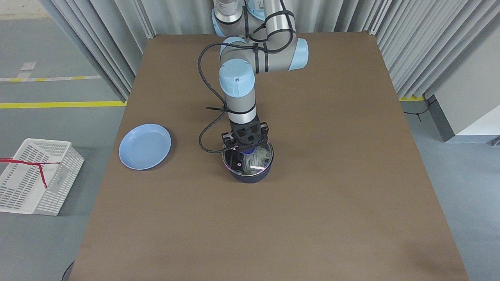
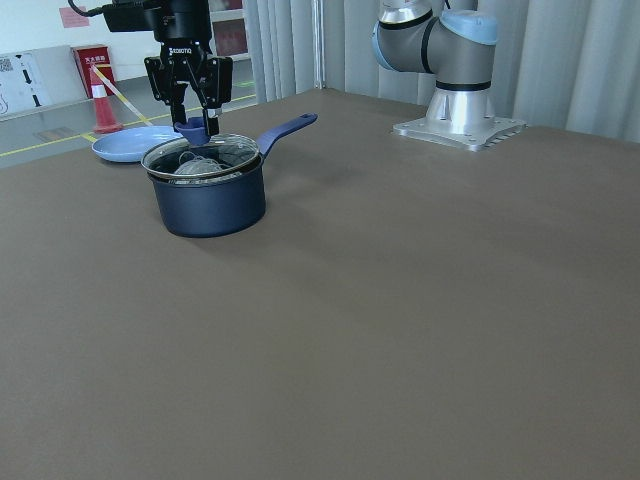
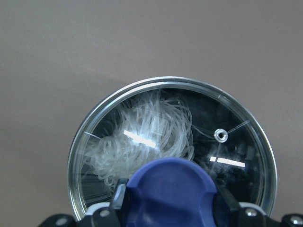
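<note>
A dark blue saucepan [image 2: 207,210] stands on the table, a glass lid [image 3: 142,137] on top and its handle [image 2: 292,128] pointing back in the left view. White stringy contents show through the glass. My gripper is shut on the lid's blue knob [image 3: 171,189], directly over the pan; in the front view [image 1: 246,140] the arm hides most of the knob.
An empty light blue plate [image 1: 144,146] lies to the pan's left on the table. A white basket [image 1: 55,196] stands on the floor beyond the table [image 1: 290,220]. The right and front of the table are clear.
</note>
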